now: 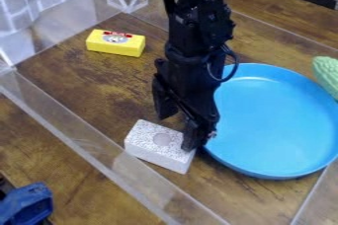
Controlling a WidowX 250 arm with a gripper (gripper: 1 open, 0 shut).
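Observation:
My black gripper comes down over a white speckled block on the wooden table, left of a blue plate. The lower fingertips are at the block's top right part, close to the plate's left rim. Whether they are closed on the block cannot be told.
A yellow box lies at the back left. A green textured object is at the right edge, and a dark blue object at the lower left. Bare wood shows left of the gripper.

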